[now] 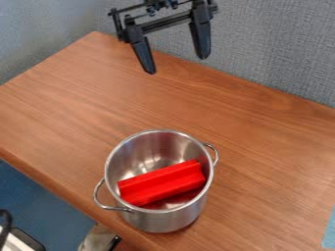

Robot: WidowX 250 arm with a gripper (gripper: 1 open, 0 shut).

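My gripper (174, 59) hangs at the top of the view over the far part of the wooden table, its two black fingers wide apart with nothing between them. Below it, near the front of the table, stands a steel pot (161, 218) with two side handles. A red bar-shaped object (161, 182) lies inside the pot, which is well apart from the gripper.
The wooden table (78, 98) is bare around the pot, with free room to the left, behind and right. A grey padded wall (275, 49) runs along the back. Blue floor shows past the left front edge.
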